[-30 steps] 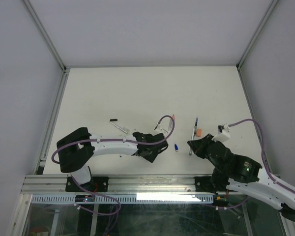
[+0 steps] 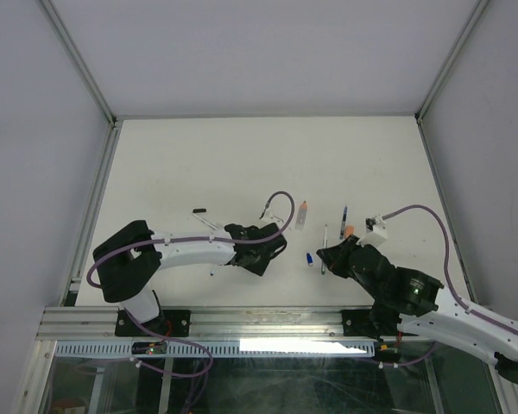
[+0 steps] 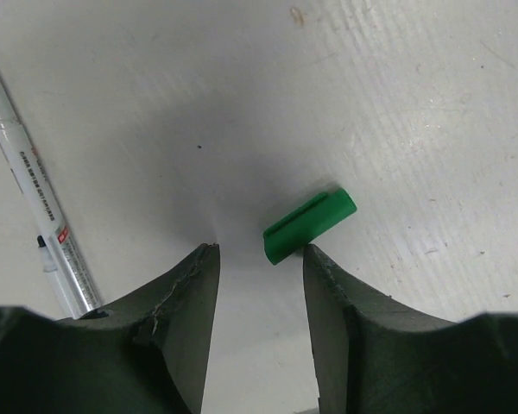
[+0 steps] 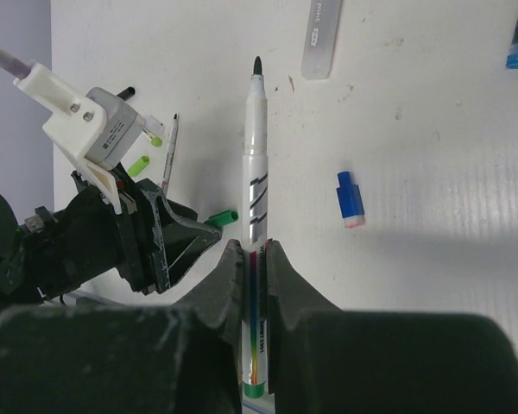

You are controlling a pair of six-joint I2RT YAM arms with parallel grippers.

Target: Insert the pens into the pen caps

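Note:
In the left wrist view a green pen cap (image 3: 309,226) lies slanted on the white surface, just beyond the fingertips. My left gripper stands open above the surface with nothing between its fingers. The same cap (image 4: 223,219) shows at the left gripper's tip in the right wrist view. My right gripper is shut on a white pen (image 4: 255,129) with a dark uncapped tip pointing away and a green tail end. To the right, a blue cap (image 4: 350,200) lies apart from both grippers.
White pens (image 3: 39,190) lie left of the left gripper. A lime-green cap (image 4: 139,166) is beyond the left arm. Farther back are an orange-topped marker (image 2: 301,216), a blue pen (image 2: 344,222) and an orange piece (image 2: 349,231). The back of the table is otherwise clear.
Both grippers have shifted left in the top view, the right one still carrying its pen.

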